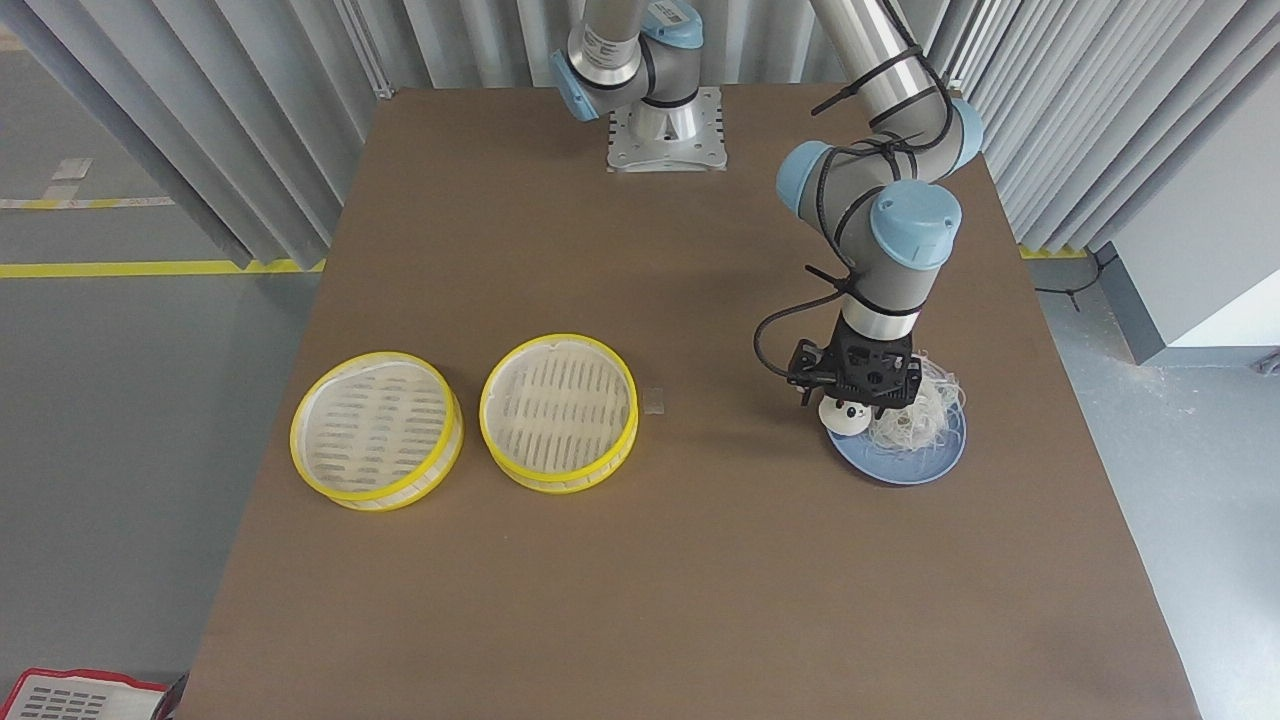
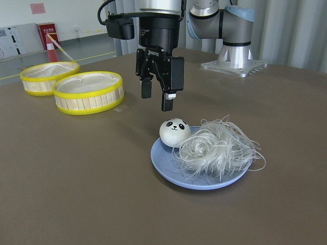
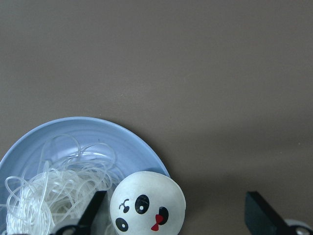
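Observation:
A white panda-faced bun (image 1: 845, 418) (image 2: 174, 132) (image 3: 147, 204) sits on a blue plate (image 1: 888, 470) (image 2: 173, 171) (image 3: 78, 129), beside a heap of white translucent noodle-like strands (image 2: 217, 148) (image 3: 51, 200). My gripper (image 2: 157, 99) hangs just above the bun, its fingers standing apart with nothing held. In the front view it partly hides the plate and strands. In the wrist view the fingertips show on either side of the bun, above it.
Two round steamer baskets with yellow rims (image 1: 375, 492) (image 1: 559, 478) stand on the left of the brown table. My own arm (image 1: 666, 139) is mounted at the back. The front of the table is clear.

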